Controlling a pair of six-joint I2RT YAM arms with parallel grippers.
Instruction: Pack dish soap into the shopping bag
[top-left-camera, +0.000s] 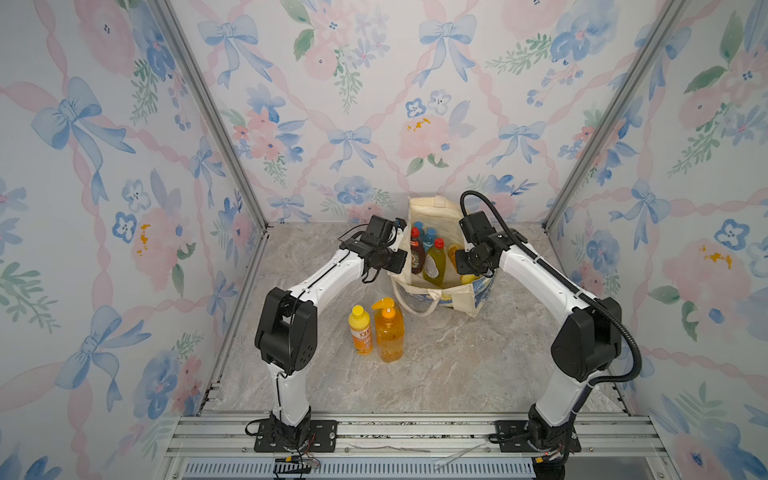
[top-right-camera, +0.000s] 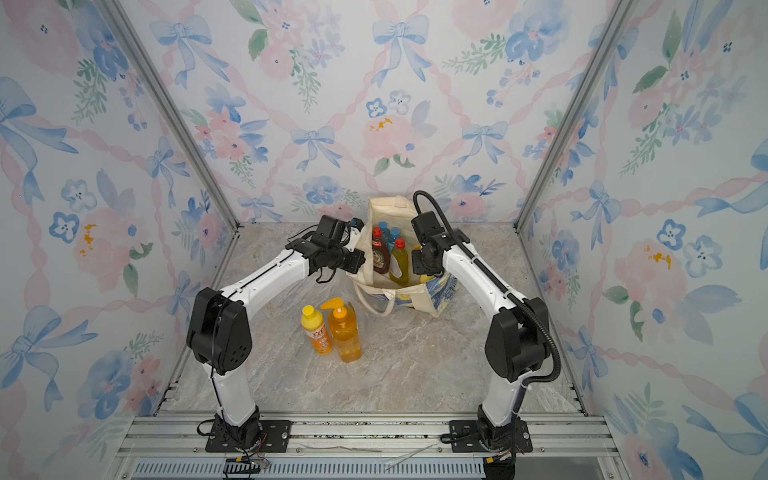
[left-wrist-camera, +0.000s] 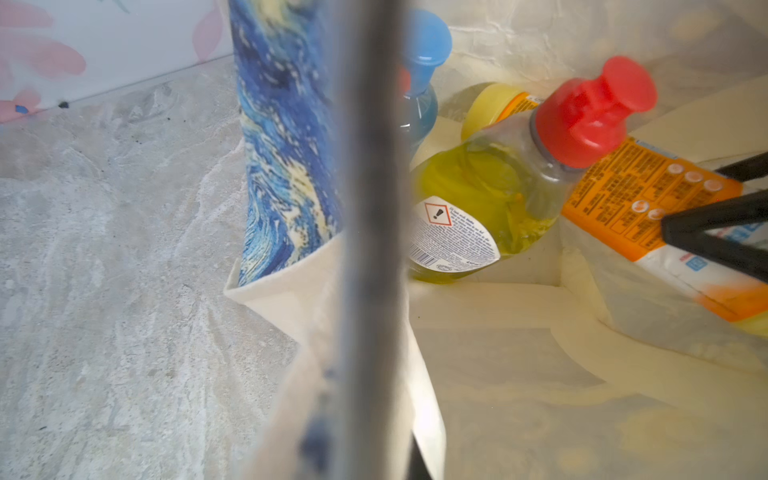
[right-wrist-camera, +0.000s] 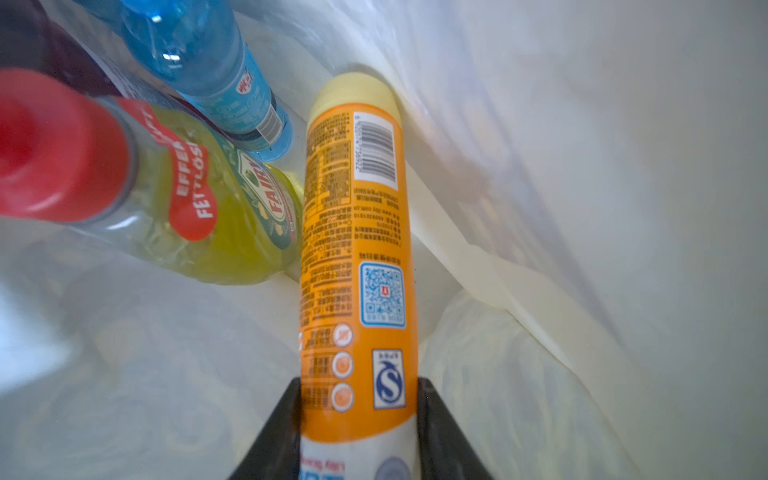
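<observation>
The cream shopping bag (top-left-camera: 436, 209) holds several bottles, among them a green dish soap (right-wrist-camera: 216, 216) with red cap and a blue bottle (right-wrist-camera: 216, 80). My right gripper is inside it, fingers around the middle of an orange bottle (right-wrist-camera: 356, 240). My left gripper (top-left-camera: 393, 261) is at the bag's left side by the rim, its fingers hidden in the top views and unclear in the left wrist view. An orange pump bottle (top-left-camera: 389, 336) and a yellow-capped bottle (top-left-camera: 361, 336) stand on the table in front of the bag.
The marble table (top-left-camera: 472, 360) is clear at the front right and far left. Patterned walls surround it at the back and both sides. The bag's handle (top-left-camera: 416, 309) hangs out toward the front.
</observation>
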